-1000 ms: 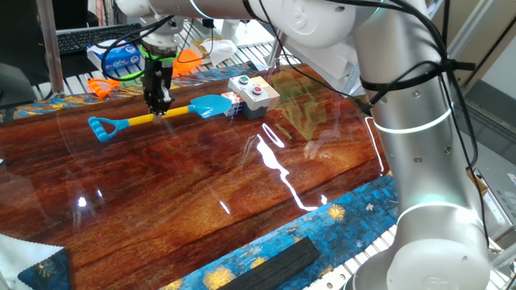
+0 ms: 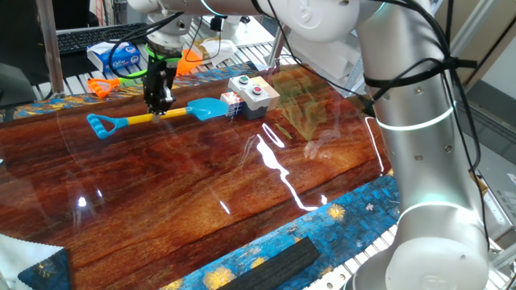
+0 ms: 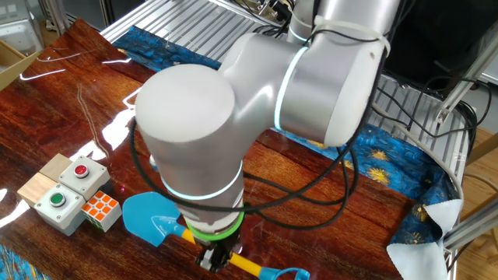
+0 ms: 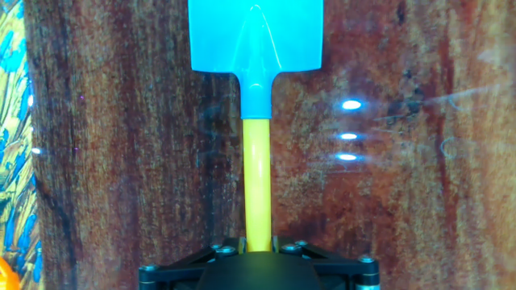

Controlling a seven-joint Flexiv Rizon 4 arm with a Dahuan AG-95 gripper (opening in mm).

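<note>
A toy shovel with a blue blade (image 2: pixel 208 109), yellow shaft (image 2: pixel 173 113) and blue D-shaped handle (image 2: pixel 105 126) spans the far left of the wooden table. My gripper (image 2: pixel 159 113) points down at mid-shaft. In the wrist view, its fingertips press close on both sides of the yellow shaft (image 4: pixel 257 177), so the gripper is shut on the shovel. The blade (image 4: pixel 256 36) extends straight ahead there. Exterior view 2 shows the gripper (image 3: pixel 212 260) between blade (image 3: pixel 152 218) and handle (image 3: pixel 284 274). Whether the shovel clears the tabletop is hard to tell.
Just beyond the blade stand a Rubik's cube (image 3: pixel 101 210) and button boxes, one red (image 3: pixel 82 176), one green (image 3: pixel 59 204), beside a wooden block (image 3: pixel 37 189). Orange toys (image 2: pixel 103 86) and a blue tissue pack (image 2: pixel 113 56) sit behind. The table's middle and front are clear.
The shovel's blade end has dipped slightly in the exterior view, while its handle stays almost in place. The wrist above has shifted a little to the right. My grip looks the same.
</note>
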